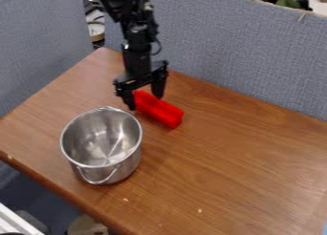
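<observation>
A red block-shaped bar [163, 112] lies diagonally on the wooden table [230, 172], left of the table's middle. My black gripper [138, 92] is low over its upper-left end, with the fingertips around or just above that end; whether they touch it I cannot tell. A steel pot [101, 146] with a handle stands to the lower left of the red object.
Grey padded walls [232, 65] border the table at the back and left. The right and front-right of the table are clear.
</observation>
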